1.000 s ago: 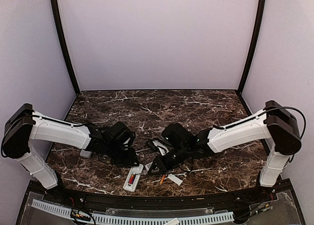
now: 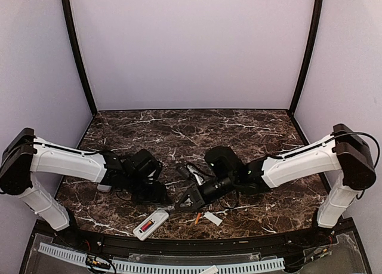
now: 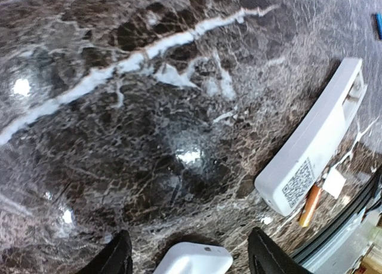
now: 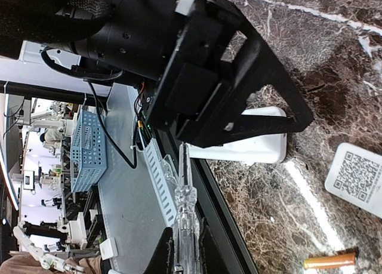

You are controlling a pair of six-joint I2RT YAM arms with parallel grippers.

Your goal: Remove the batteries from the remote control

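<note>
The white remote control lies slanted near the table's front edge, a red battery showing in its open compartment. At its far end stands my left gripper. In the left wrist view the remote's rounded end is between the fingers, with gaps on both sides; the left gripper is open. My right gripper is shut on a clear rod-like tool, which points toward the remote and left gripper. A loose orange battery lies on the table beside a small white cover.
A white block with a printed code lies on the table near the loose battery, mostly hidden by the right gripper from above. Another white object sits by the left arm. The back of the marble table is clear.
The remote has slid left and toward the front edge and turned to a slant. My right gripper has shifted slightly left with its tool. The left arm has moved slightly.
</note>
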